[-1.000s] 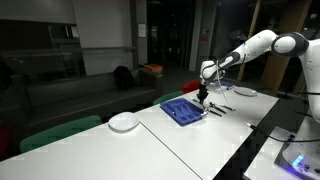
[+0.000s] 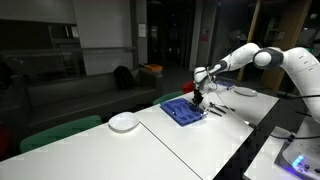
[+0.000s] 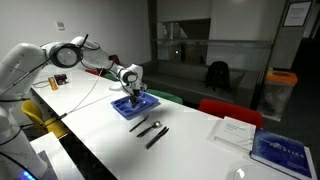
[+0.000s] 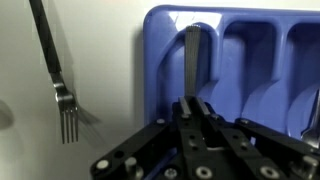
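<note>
A blue divided tray (image 2: 181, 111) lies on the white table. In the wrist view my gripper is over the tray's (image 4: 165, 20) left long compartment. Its fingers are shut on a thin grey fork (image 4: 192, 60), which has its handle showing and runs lengthwise within that compartment's outline. The held end is hidden by the fingers, and whether the fork touches the tray floor cannot be told. A fork (image 4: 65, 100) with a black handle lies on the table outside the tray, to the left in the wrist view.
More utensils (image 3: 150, 129) lie on the table beside the tray. A white plate (image 2: 123, 122) stands apart from it. A blue book with text (image 3: 280, 152) lies at the table's far right in the second exterior view. Much of the tabletop is bare.
In the first exterior view the arm has stretched out leftward, bringing my gripper a little further over the tray. The tray and the plate have stayed where they were.
</note>
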